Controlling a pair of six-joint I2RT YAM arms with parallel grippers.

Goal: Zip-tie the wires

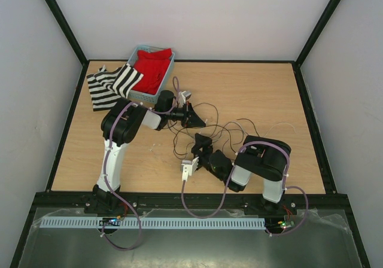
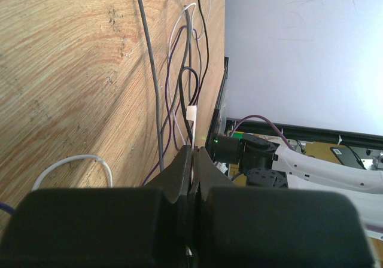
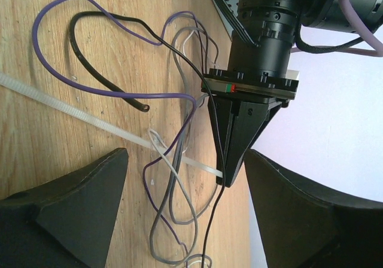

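My left gripper is shut on the white zip tie, whose small square head (image 2: 191,112) sticks out past the fingertips. Seen from the right wrist, the tie's ribbed strap (image 3: 78,113) runs across from the left edge to the left fingers (image 3: 230,166), passing beneath the tangled wires. A purple wire (image 3: 114,93), a black wire (image 3: 90,67) and grey wires (image 3: 170,202) loop loosely over the wooden table. My right gripper stands open, its fingers on either side of the wires and strap in that view, with nothing gripped.
At the back left stands a blue-grey basket (image 1: 135,57) with red cloth (image 1: 154,70) in it. A black-and-white striped cloth (image 1: 111,87) lies by it. Both arms crowd close together around the wires. The table's right rear (image 1: 257,88) is bare.
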